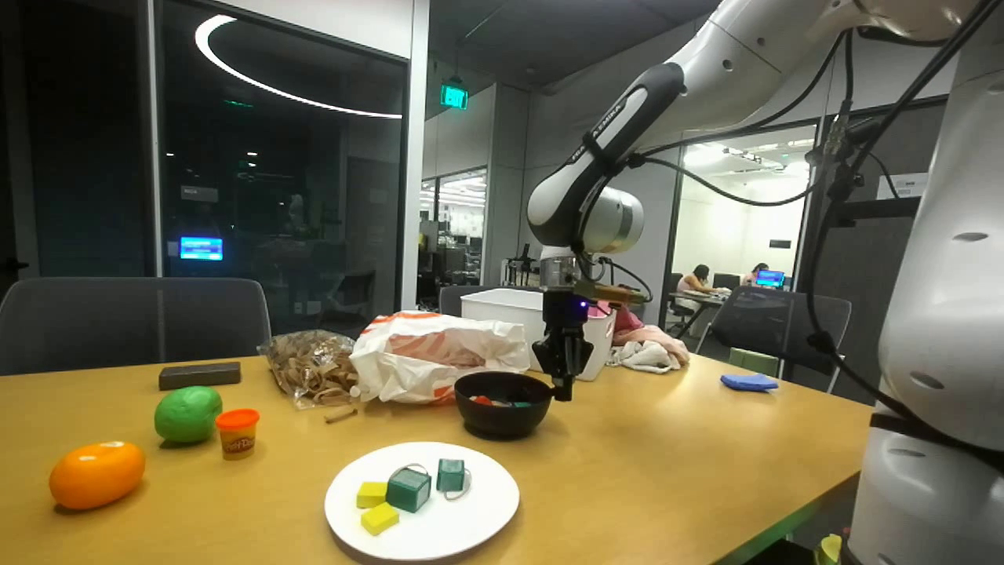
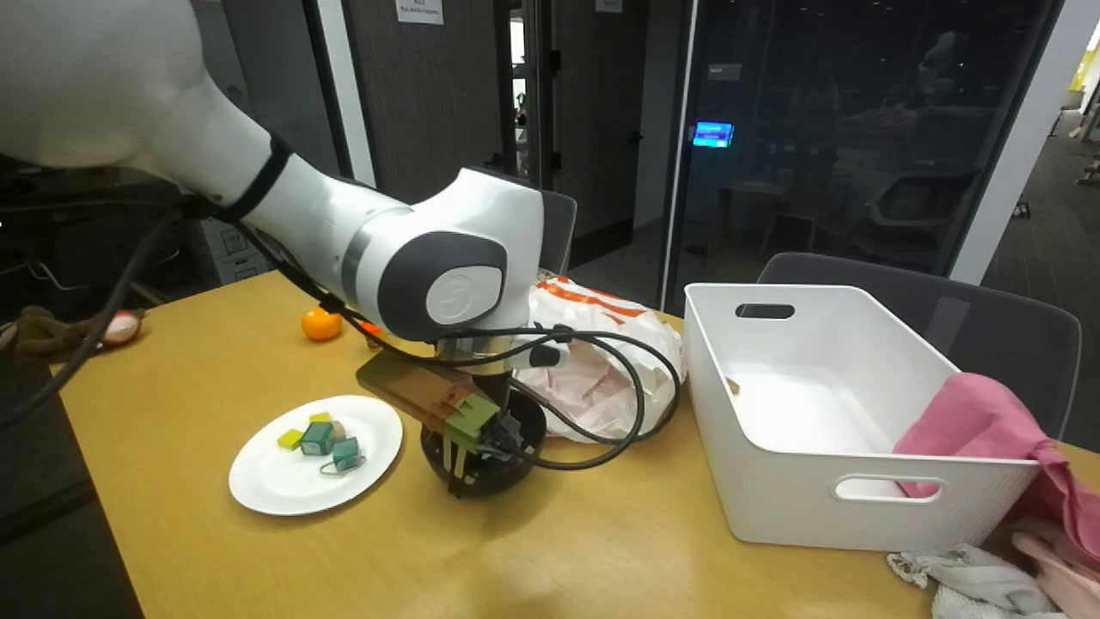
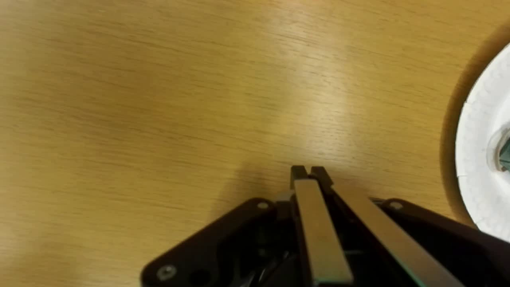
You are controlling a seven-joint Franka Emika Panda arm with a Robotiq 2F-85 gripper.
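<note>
A black bowl [image 1: 503,405] stands on the table with small red and teal pieces inside. My gripper [image 1: 562,394] points down at its rim, on the right side in exterior view 1. In exterior view 2 the gripper [image 2: 455,485] overlaps the near left part of the bowl [image 2: 505,473]. Seen from the wrist, the gripper has its fingertips close together, shut, and no object shows clearly between them; whether the rim is pinched is hidden. A white plate [image 1: 348,499] holds green blocks [image 1: 409,490] and yellow blocks [image 1: 380,518].
Behind the bowl lie a white plastic bag [image 1: 433,353] and a white bin [image 2: 856,495]. Far left are an orange fruit [image 1: 98,475], a green fruit [image 1: 188,414] and a Play-Doh tub [image 1: 237,435]. Open table [image 1: 678,452] lies right of the bowl.
</note>
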